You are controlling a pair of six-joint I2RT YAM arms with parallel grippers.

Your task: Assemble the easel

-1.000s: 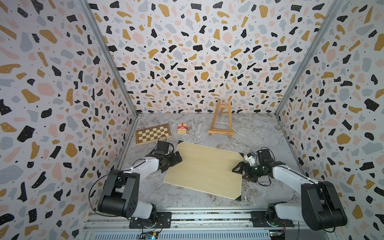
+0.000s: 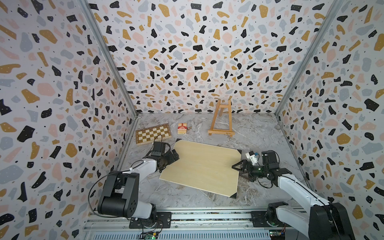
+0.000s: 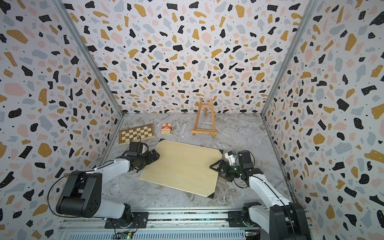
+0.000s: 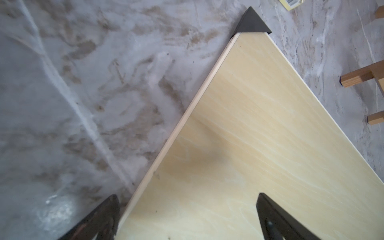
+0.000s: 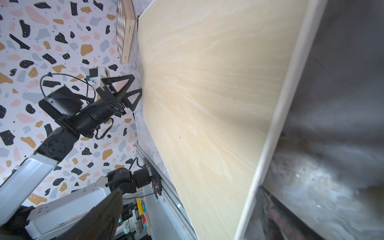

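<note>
A wooden easel (image 2: 219, 130) stands upright at the back centre right. A large pale board (image 2: 202, 168) with black corner pieces lies flat on the marble table. My left gripper (image 2: 171, 156) is open over the board's left edge, as the left wrist view shows. At the board's right edge, my right gripper (image 2: 240, 166) is open, one finger close against the edge in the right wrist view; I cannot tell whether it touches.
A checkered board (image 2: 153, 133) lies at the back left, beside a small red-and-tan box (image 2: 182, 128). Clear marble surrounds the easel and lies right of the pale board. Patterned walls enclose three sides.
The pale board has shifted slightly left and toward the back. Both grippers have moved with it, the right one up and the left slightly left.
</note>
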